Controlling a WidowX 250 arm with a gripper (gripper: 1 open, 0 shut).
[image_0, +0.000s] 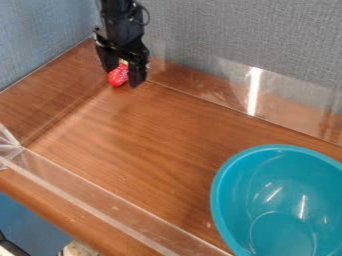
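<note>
My black gripper (124, 57) hangs at the back left, open, over a red strawberry-like object (118, 76) lying on the wooden surface. The gripper partly hides the red object, and I cannot tell whether the fingers touch it.
A large teal bowl (245, 188) stands at the right front. Clear plastic walls edge the wooden surface (147, 150), whose middle is bare. Grey padded walls rise behind and to the left.
</note>
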